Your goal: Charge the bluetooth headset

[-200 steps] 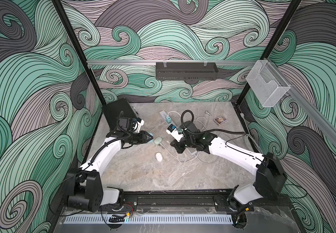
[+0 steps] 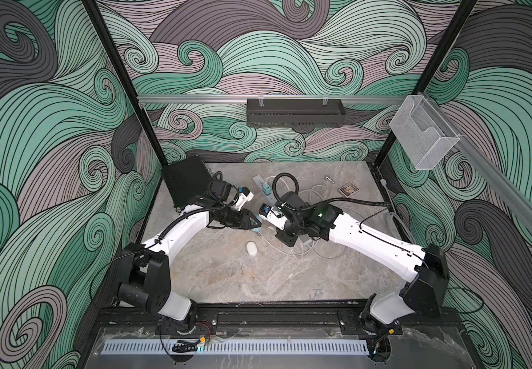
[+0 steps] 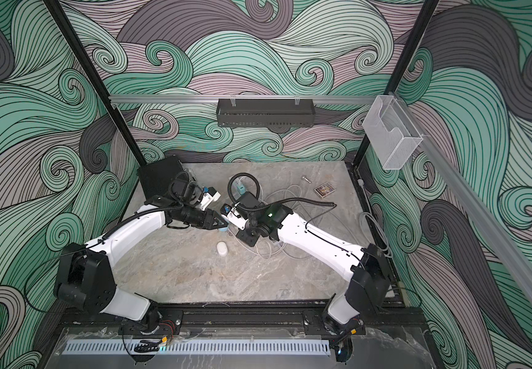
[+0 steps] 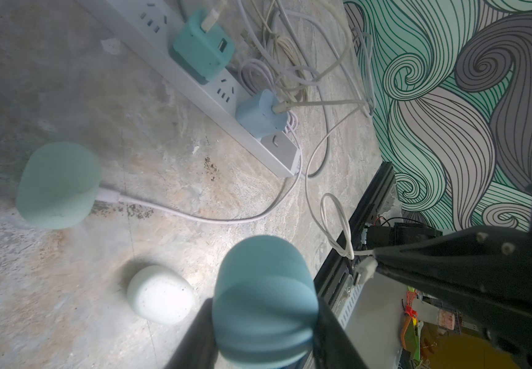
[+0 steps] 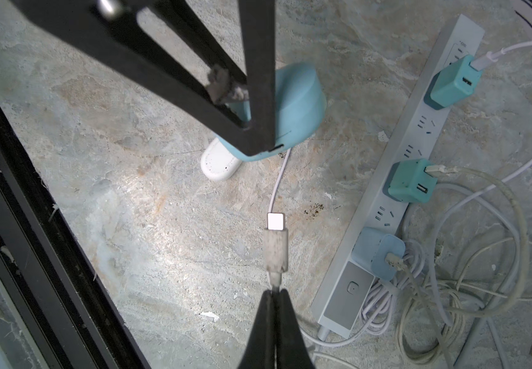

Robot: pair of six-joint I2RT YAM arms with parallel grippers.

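Note:
A light-blue headset case [image 4: 264, 295] is gripped by my left gripper, which is shut on it above the table. In the right wrist view the same case [image 5: 302, 107] shows past the left arm's dark fingers. My right gripper is shut on the thin cable just behind a pale charging plug [image 5: 275, 249], whose metal tip points toward the case. Plug and case are apart. The case's charging port cannot be made out. In the top left view the two grippers face each other over the middle of the table.
A mint case [image 4: 58, 184] with a cable attached and a white case [image 4: 160, 294] lie on the table. A power strip [image 5: 395, 153] with several chargers and coiled cables stands nearby. The front of the table [image 2: 216, 276] is clear.
My left gripper has moved right with the blue case, passing over the mint case and closing in on the right gripper. The right gripper has shifted slightly.

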